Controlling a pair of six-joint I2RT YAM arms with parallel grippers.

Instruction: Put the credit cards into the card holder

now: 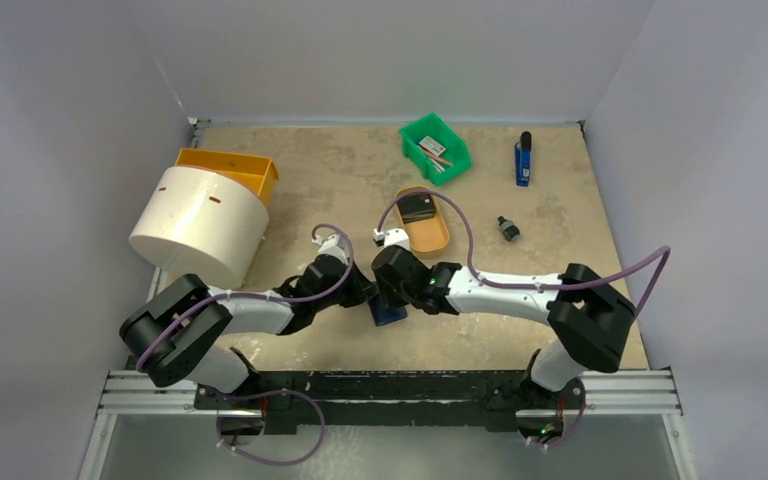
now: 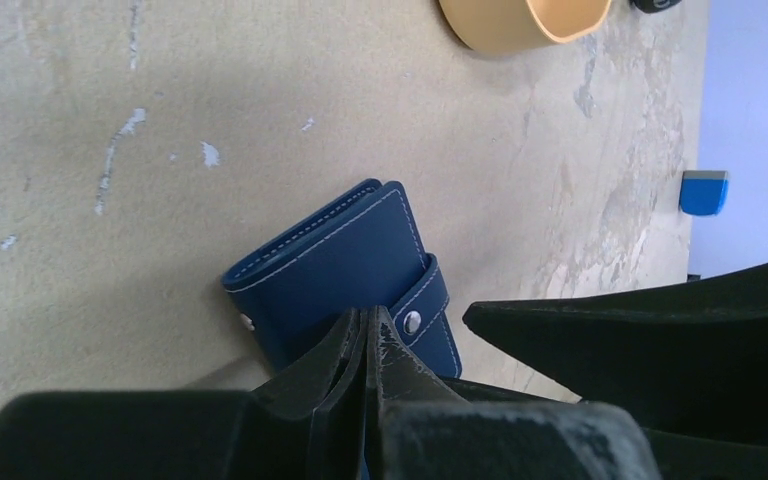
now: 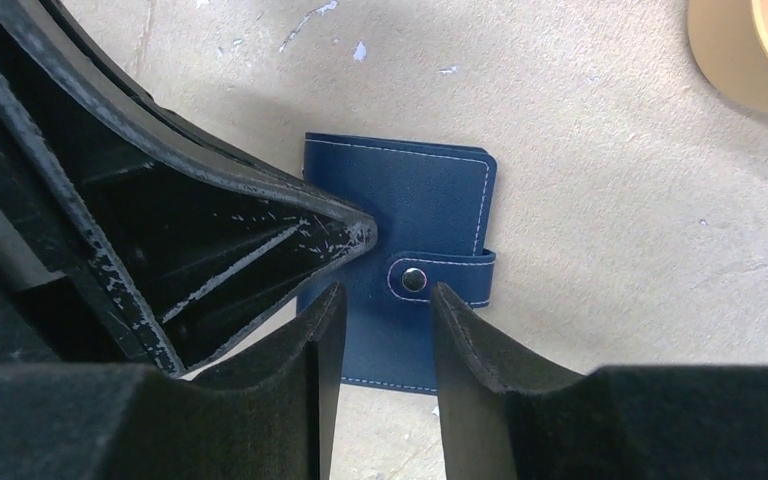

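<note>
A navy card holder with white stitching lies flat on the table, its snap strap fastened across the right side. No credit card shows clearly in any view. In the left wrist view my left gripper is shut at the holder, its tips over the lower part; nothing shows between them. The left fingertip also covers the holder's left side in the right wrist view. My right gripper is part open over the holder's strap, nothing between its fingers, and it is close beside the left one in the top view.
Behind the grippers stands an orange tray with a dark item. Farther back are a green bin and a blue stapler-like tool. A white cylinder sits at the left. A small dark part lies at right.
</note>
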